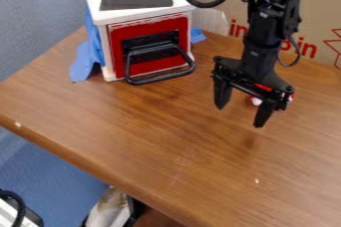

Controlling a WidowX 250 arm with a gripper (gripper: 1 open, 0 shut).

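Observation:
The black gripper hangs over the middle-right of the wooden table in the camera view, its two fingers spread open and pointing down. A small red object shows partly behind it, mostly hidden by the gripper. At the back left stands a white box-like appliance with a red front and a black bar handle, a dark pad on its top.
A blue cloth lies around the appliance's base. A cardboard panel stands behind the arm at the right. The front and left of the table are otherwise clear. The left table edge borders a blue area.

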